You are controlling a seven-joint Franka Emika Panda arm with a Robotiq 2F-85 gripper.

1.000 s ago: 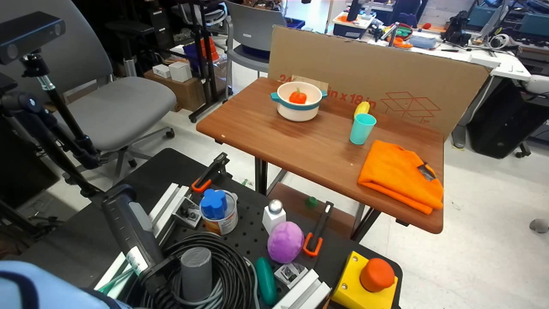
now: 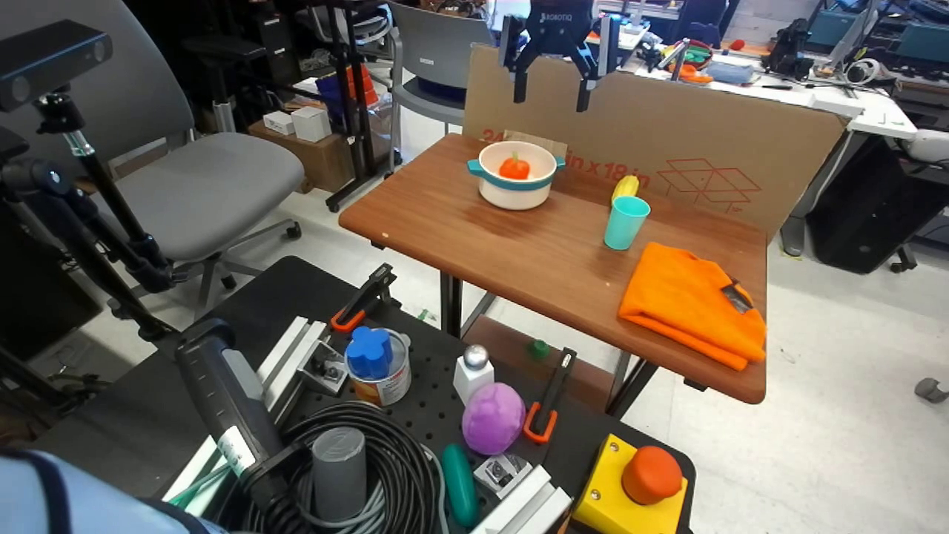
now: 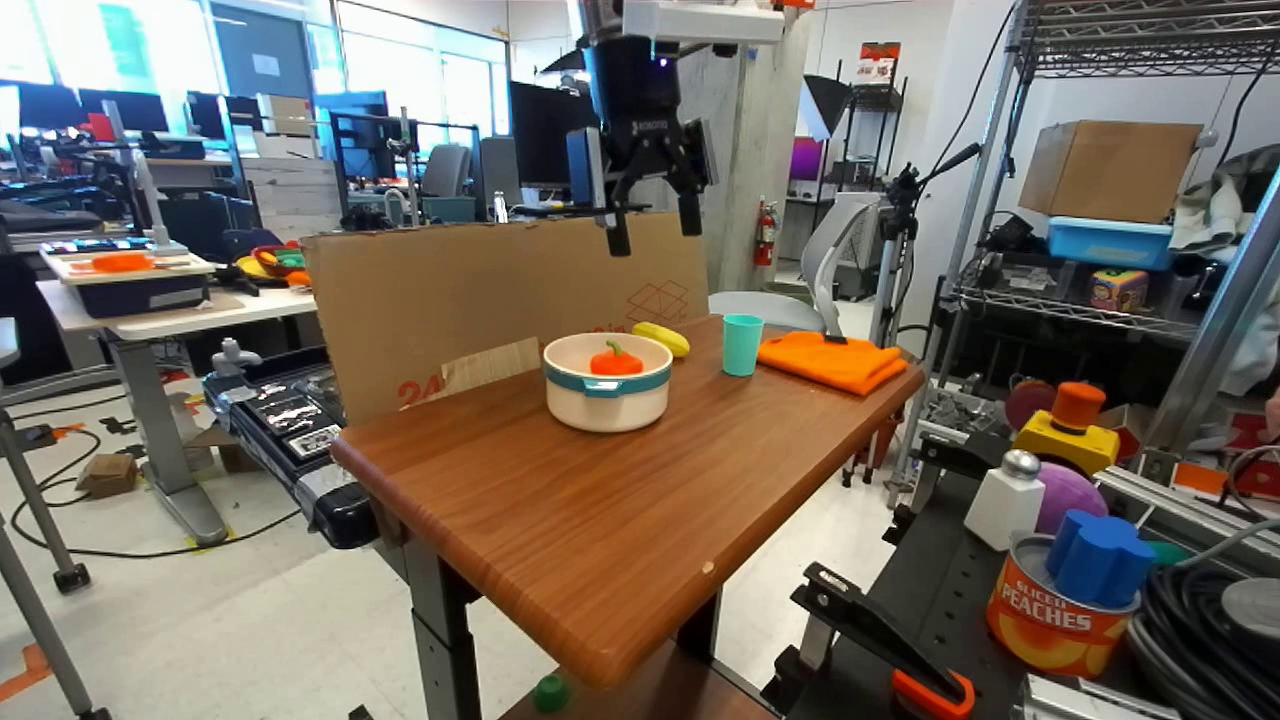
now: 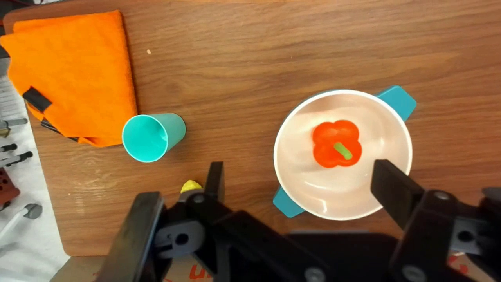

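High over the back of the table hangs my gripper (image 2: 551, 96), open, with nothing between its fingers. An orange toy pepper (image 4: 337, 143) with a green stem lies inside the cream pot (image 3: 607, 406) with teal handles. A turquoise cup (image 2: 627, 222) stands upright, and just behind it is a yellow banana-like piece (image 3: 661, 338). In the wrist view only a bit of that yellow piece (image 4: 191, 186) shows past my left finger, while the right finger (image 4: 393, 192) overlaps the pot's edge from above. A folded orange cloth (image 2: 698, 302) lies at the table's end, beside the cup.
A cardboard panel (image 2: 614, 124) stands along the table's back edge. The brown table (image 3: 528, 480) is bare in front of the pot. A separate black cart holds a peaches can (image 3: 1056, 612), a purple ball (image 2: 494, 418), clamps and cables.
My gripper has come down into exterior view 1 from above, where it was out of frame. The pot, pepper, cup, yellow piece and cloth have stayed in place.
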